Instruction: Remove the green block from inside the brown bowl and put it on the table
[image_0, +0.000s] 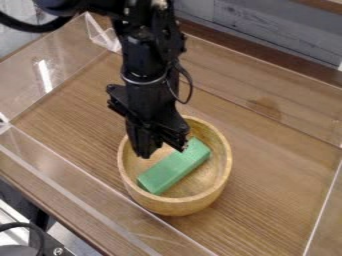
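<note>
The green block (174, 169) lies along the bottom of the brown bowl (183, 205), slanting from lower left to upper right. Above the bowl's back left part is my black gripper (163, 150), its fingers pointing down toward the far end of the block. The fingers are close together and no green shows between them; the block rests outside them. The arm hides the bowl's back rim and part of its inside.
Bare wooden table stretches to the right (274, 160) of the bowl and to its left. A low wall (281, 40) runs along the back. Cables and a white part (20, 225) sit at the lower left corner.
</note>
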